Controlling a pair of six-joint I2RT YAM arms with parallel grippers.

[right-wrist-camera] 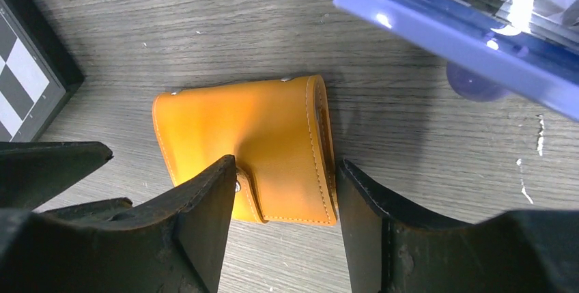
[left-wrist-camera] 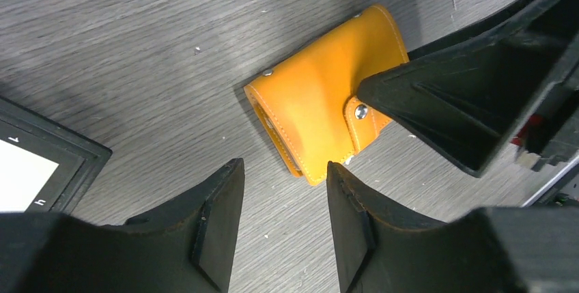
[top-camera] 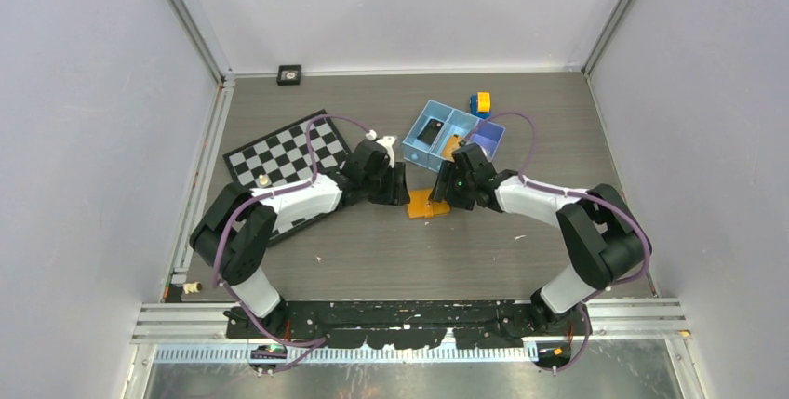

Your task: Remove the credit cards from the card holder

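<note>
The orange card holder lies closed on the table between the two arms, its snap tab fastened over the front edge. No credit cards can be seen. My right gripper is part open at the holder's right end, the left fingertip over the orange leather and the right fingertip beside its stitched edge. On the opposite side, my left gripper stands part open near the holder's left end, with nothing between its fingers. In the left wrist view the right gripper's dark finger covers part of the holder.
Behind the holder stands a blue compartment box with a black item and an orange item inside. A checkered board lies on the left under the left arm. The table in front is clear.
</note>
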